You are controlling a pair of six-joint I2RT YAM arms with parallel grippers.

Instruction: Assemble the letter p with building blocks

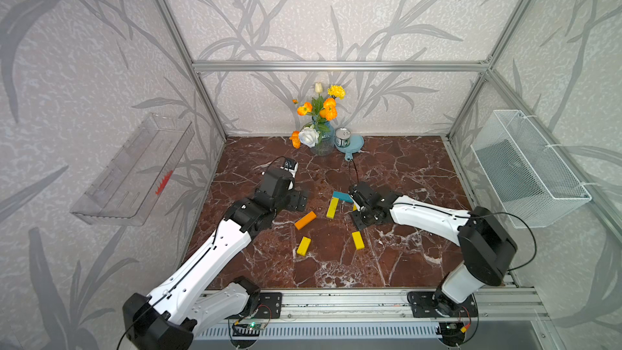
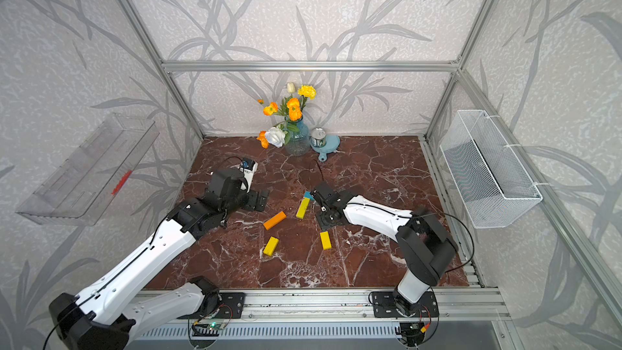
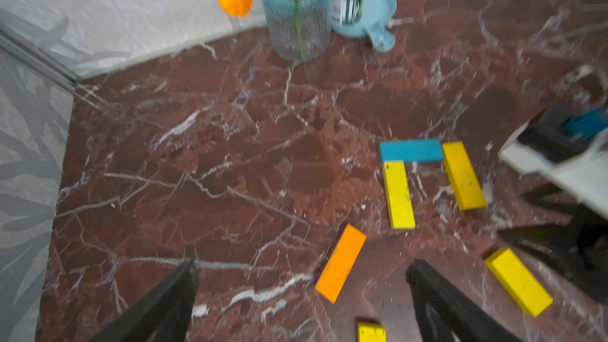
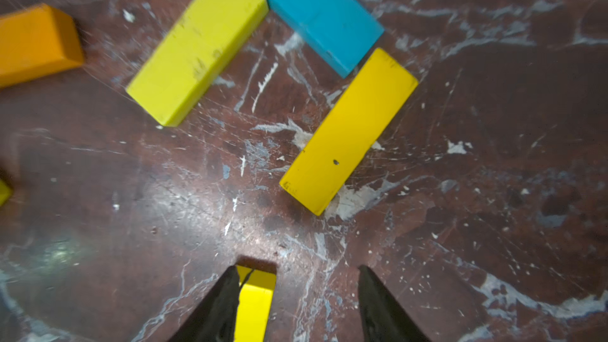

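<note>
A blue block (image 3: pixel 411 150) lies flat, with one yellow block (image 3: pixel 398 195) running down from its left end and another yellow block (image 4: pixel 349 131) at its right end. Left of them an orange block (image 3: pixel 340 263) lies at a slant. Two more yellow blocks sit nearer the front: the right one (image 1: pixel 358 240) and the left one (image 1: pixel 304 246). My right gripper hovers above the table close to the front right yellow block, fingers apart and nothing held. My left gripper (image 1: pixel 302 199) is open and empty, left of the blocks.
At the back stand a flower vase (image 1: pixel 322 139) and a can (image 1: pixel 342 136) on a light-blue board (image 1: pixel 353 147). A clear basket (image 1: pixel 132 175) hangs at left, a white mesh basket (image 1: pixel 531 168) at right. The table's right side is mostly bare.
</note>
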